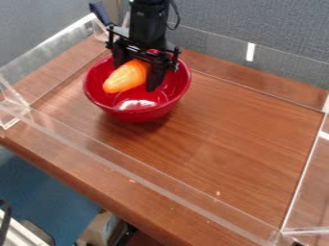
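A red bowl (154, 106) sits on the wooden table toward the back left. In it an orange, elongated object (125, 79) is tilted, with my black gripper (141, 67) reaching down from above over its upper end. The fingers straddle that object or stand very close around it; whether they are shut on it I cannot tell.
The wooden table top (232, 154) is bare to the right and front of the bowl. Low clear walls run along its edges, with a grey padded wall behind.
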